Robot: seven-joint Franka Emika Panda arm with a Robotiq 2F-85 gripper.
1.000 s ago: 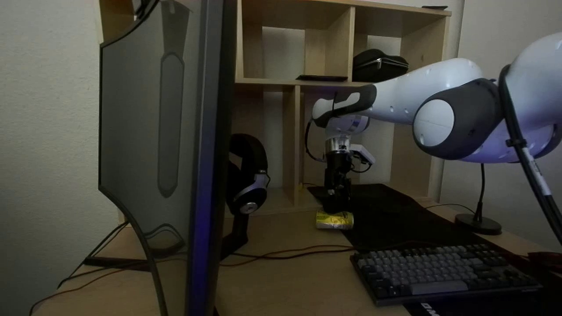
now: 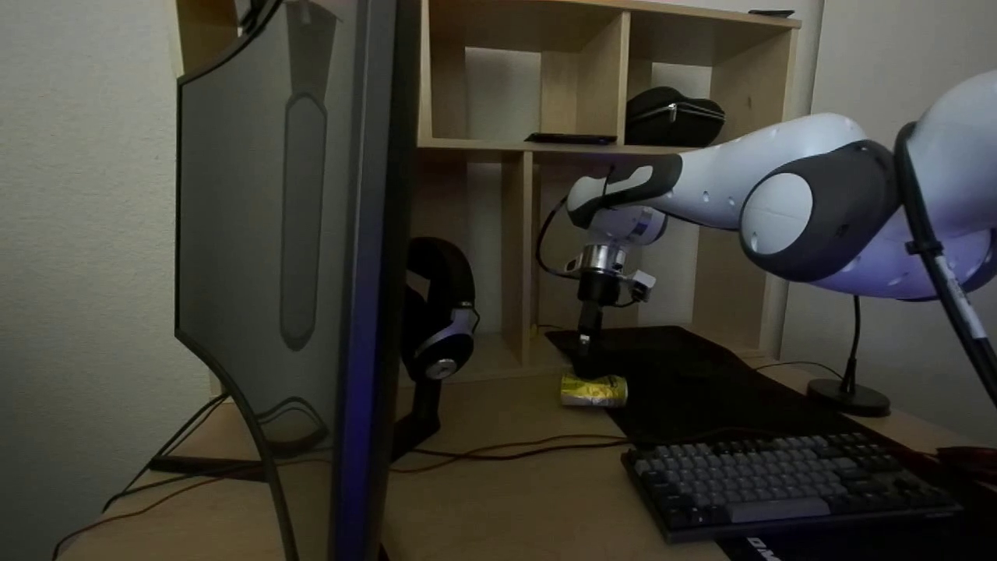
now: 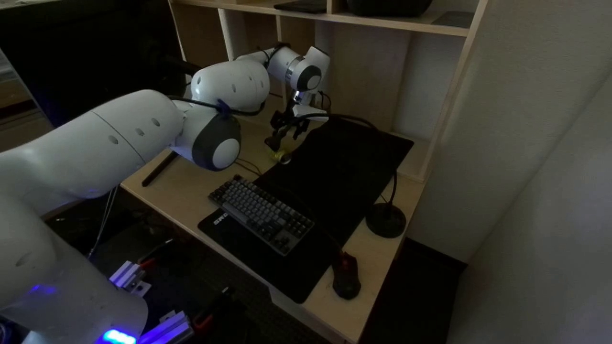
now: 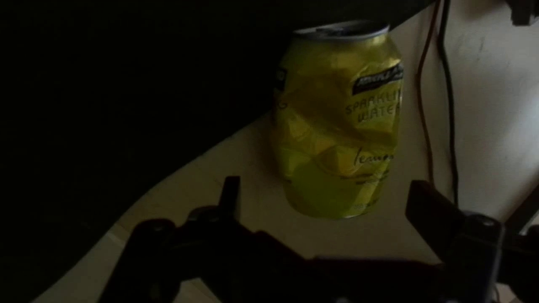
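A dented yellow sparkling water can [image 2: 594,391] lies on its side on the desk, by the edge of the black mat. In the wrist view the can [image 4: 338,121] shows its lemon label, with its top end pointing up the picture. My gripper is open, one finger either side of the can's bottom end in that view, and nothing is held. Exterior view 1 has the gripper [image 2: 585,354] pointing down just behind or above the can; the exact gap cannot be told. In exterior view 2 the fingers partly cover the can [image 3: 281,157].
A keyboard [image 2: 790,477] rests on the mat [image 3: 344,166], with a mouse [image 3: 346,276] and a round black stand base [image 3: 385,220] nearby. Two cables [image 2: 523,449] cross the desk. A monitor [image 2: 374,280], headphones [image 2: 439,308] and shelf [image 2: 521,252] border the area.
My gripper has turned about its upright axis, and the wrist has shifted slightly right and down in exterior view 1. The can has stayed put.
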